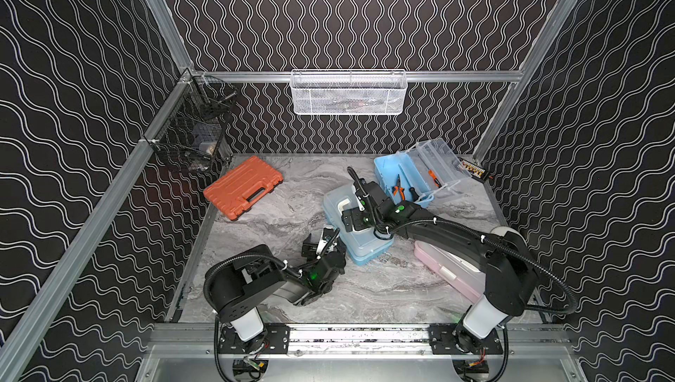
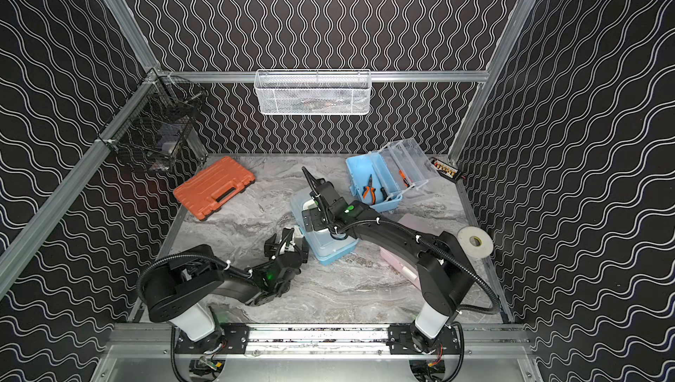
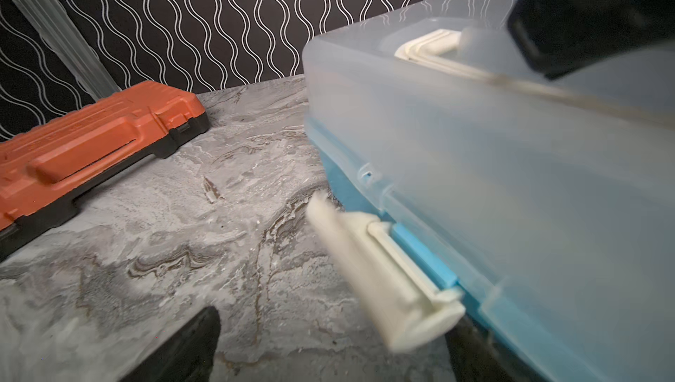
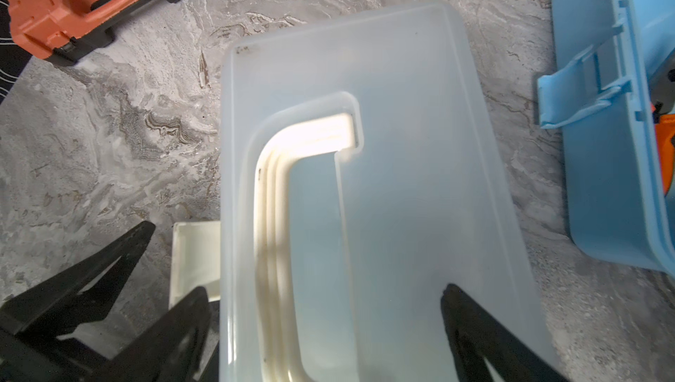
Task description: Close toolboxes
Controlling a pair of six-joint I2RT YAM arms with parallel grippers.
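A blue toolbox with a frosted lid (image 4: 415,135) lies in the middle of the table, lid down over its base. On its near-left side a white latch (image 3: 379,276) sticks outward, tilted away from the wall. My left gripper is open, low beside that side, with the latch ahead between its fingers and nothing gripped. Over the lid, my right gripper stands open; whether it touches is unclear. At the back right, a second blue toolbox (image 1: 391,169) is open, its clear lid (image 1: 439,160) laid back and tools inside.
An orange case (image 1: 242,186) lies shut at the back left. A pink toolbox (image 1: 450,273) sits partly hidden under my right arm. A white tape roll (image 2: 476,242) stands at the right. Table between the orange case and the middle toolbox is clear.
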